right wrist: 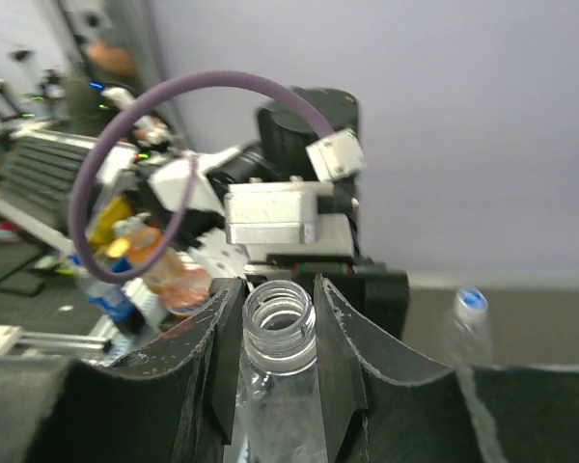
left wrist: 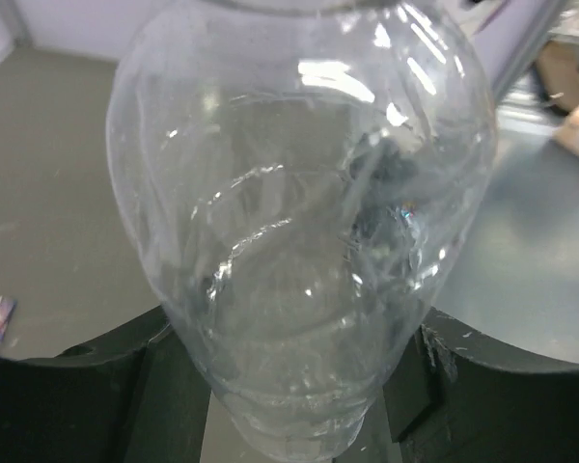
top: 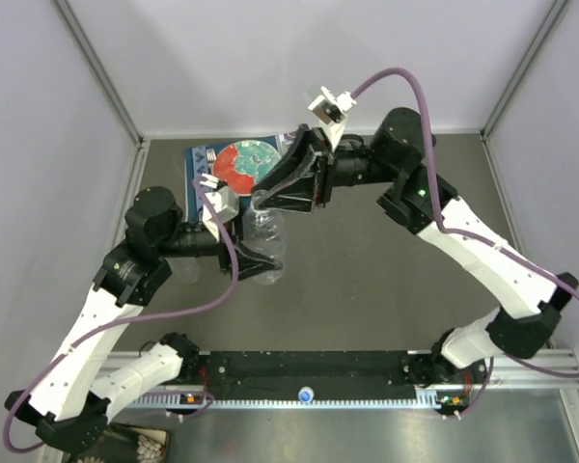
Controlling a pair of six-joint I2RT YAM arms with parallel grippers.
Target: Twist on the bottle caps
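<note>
A clear bottle (top: 263,230) is held near the middle, with my left gripper (top: 253,247) shut on its body. It fills most of the left wrist view. In the right wrist view its threaded mouth (right wrist: 279,311) is bare. My right gripper stands open, fingertips close on either side of the mouth, with no cap between them. The blue-topped cap (top: 306,394) lies at the front, by the dark strip, well away from both grippers.
Another bottle (right wrist: 470,318) with a blue cap stands at the right of the right wrist view, blurred. A round red and green plate (top: 235,166) lies on a blue mat at the back. The right half of the table (top: 396,280) is clear.
</note>
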